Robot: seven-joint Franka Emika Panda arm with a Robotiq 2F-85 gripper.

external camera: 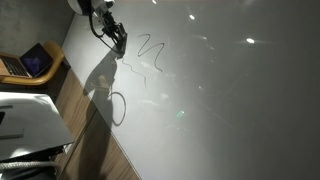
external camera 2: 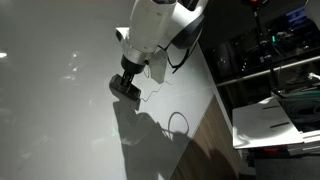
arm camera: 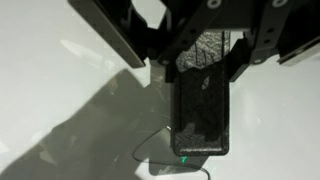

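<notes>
A dark rectangular block, looking like a whiteboard eraser (arm camera: 203, 118), is clamped between the fingers of my gripper in the wrist view. In exterior view 2 the eraser (external camera 2: 124, 88) is close to or against the white board (external camera 2: 60, 110); exact contact cannot be told. Exterior view 1 has my gripper (external camera: 120, 44) near the board's upper left, just left of a dark zigzag mark (external camera: 152, 44). Below it run a faint wavy line (external camera: 135, 72) and the loop-shaped shadow of a cable (external camera: 118, 107). Part of a thin dark line (arm camera: 141, 147) shows beside the eraser's lower end.
A laptop (external camera: 38, 60) sits on an orange-edged chair at the left. Below the chair in the picture is a pale table (external camera: 35, 125). Wooden flooring (external camera: 80, 120) borders the board. Most of the board's right side is bare apart from light reflections.
</notes>
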